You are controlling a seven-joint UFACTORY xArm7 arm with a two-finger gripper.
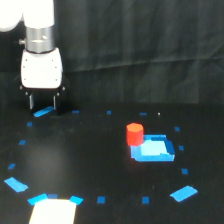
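A red block-like object [134, 133] sits at the back left corner of a small blue tray [168, 157]; whether it rests inside or leans on the rim I cannot tell. Something pale blue-white [153, 147] lies in the tray. Far to the left, my gripper [43, 104] points down over the back of the table. Its two dark fingers are spread apart, with nothing visible between them. A wide gap of bare table separates it from the red object.
Small blue tape marks outline an area on the black table [90, 160]. Larger blue strips [184, 193] lie near its corners. A cream-coloured object [53, 211] shows at the front left edge. The table's middle is clear; a dark curtain [140, 50] hangs behind.
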